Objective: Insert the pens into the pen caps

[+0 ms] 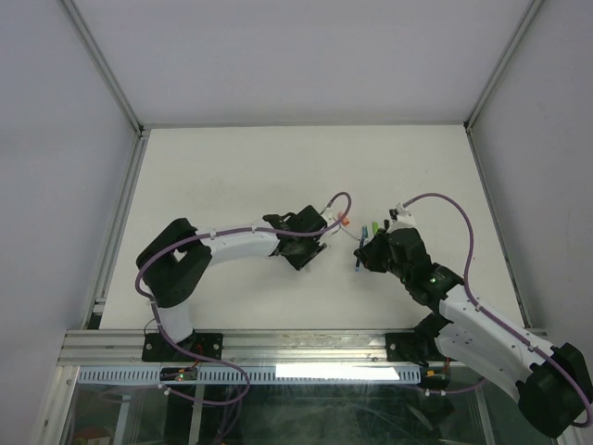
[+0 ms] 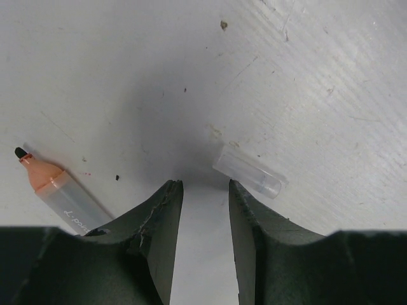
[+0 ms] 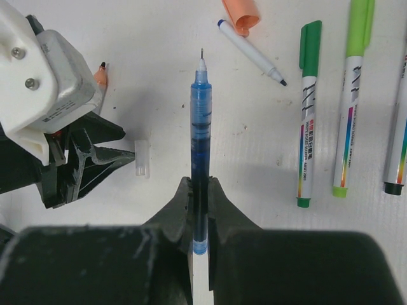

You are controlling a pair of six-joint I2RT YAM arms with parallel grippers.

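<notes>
My right gripper is shut on an uncapped blue pen [image 3: 200, 114], held upright in the right wrist view with its tip toward the top. My left gripper is open, low over the table, with a small clear cap [image 2: 248, 170] just beyond and right of its fingertips. An orange marker [image 2: 63, 197] lies to its left in the left wrist view; in the right wrist view it is mostly behind the left gripper.
A green pen [image 3: 308, 114], a light-green pen [image 3: 348, 121] and another pen [image 3: 397, 146] lie at the right. A thin white pen [image 3: 251, 52] and an orange cap [image 3: 243, 14] lie farther back. The left table area is clear.
</notes>
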